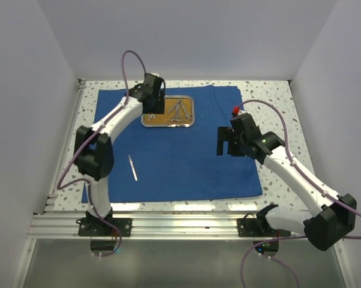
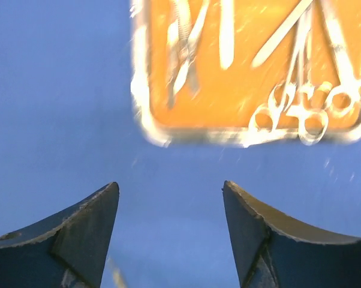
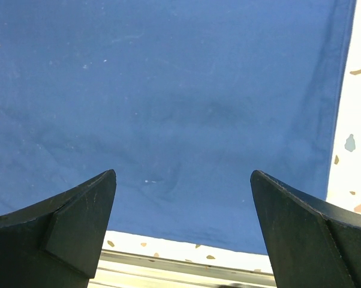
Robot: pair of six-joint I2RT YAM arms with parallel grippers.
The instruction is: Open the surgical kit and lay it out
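Observation:
The metal tray (image 1: 193, 109) with its orange-brown base lies on the blue cloth (image 1: 180, 162) toward the back. Scissors-like tools (image 2: 300, 111) and several slim instruments rest inside it. Over the tray's left part is my left gripper (image 1: 153, 110), hiding some of its contents. In the left wrist view, the fingers (image 2: 87, 231) stand apart, with only cloth visible between them. A thin white scalpel-like instrument (image 1: 132, 168) lies alone on the cloth at front left. My right gripper (image 1: 222, 141) hovers open above the cloth's right side, empty.
Speckled white tabletop (image 1: 279, 120) borders the cloth. A metal rail (image 1: 180, 226) runs along the front edge. The cloth's middle and front right are bare.

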